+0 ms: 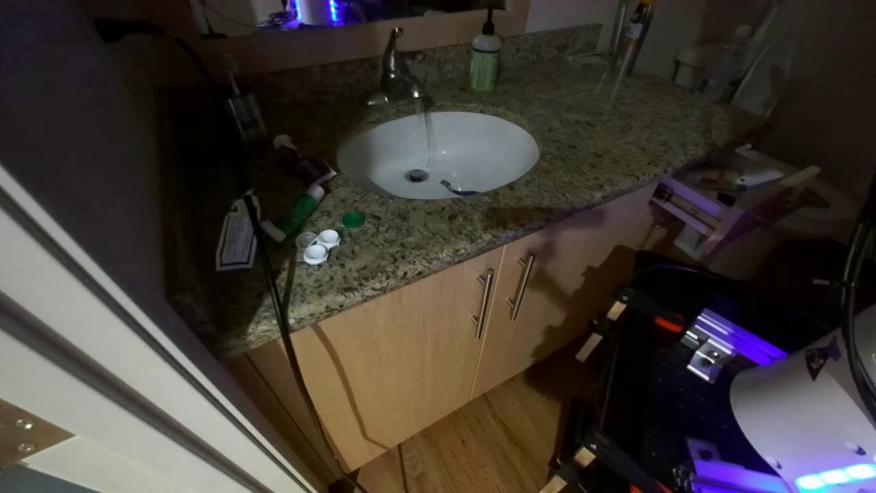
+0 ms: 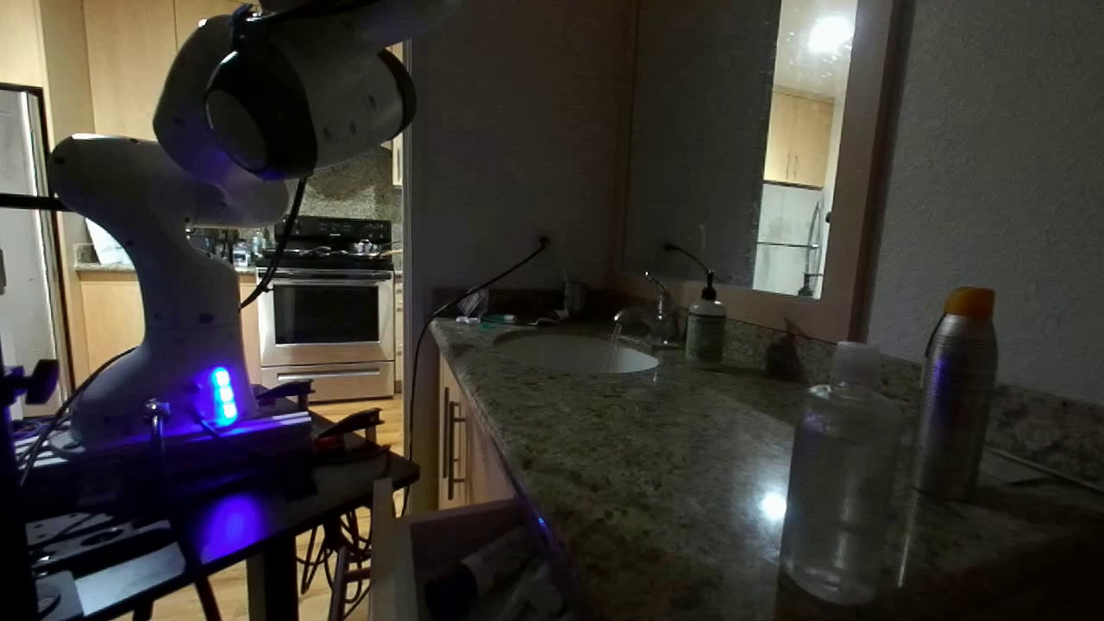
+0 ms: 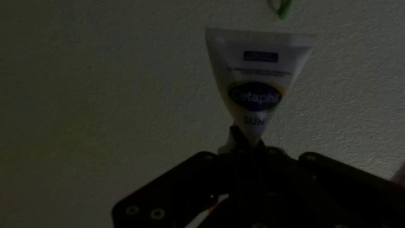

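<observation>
A white Cetaphil Sun tube [image 3: 262,68] fills the middle of the dim wrist view, its wide crimped end pointing away from me. My gripper is shut on the tube's narrow end, with dark fingers on either side of it. Behind the tube is a textured pale surface [image 3: 114,95], and I cannot tell how far off it is. Neither exterior view shows the gripper; the arm [image 2: 186,238] runs out of the top of exterior view 2.
Water runs from the faucet [image 1: 397,78] into the white sink [image 1: 484,148], where a toothbrush [image 1: 458,190] lies. Tubes and a contact lens case [image 1: 316,253] lie left of it. A drawer [image 1: 723,205] stands open at the right. Bottles [image 2: 843,486] crowd the counter's near end.
</observation>
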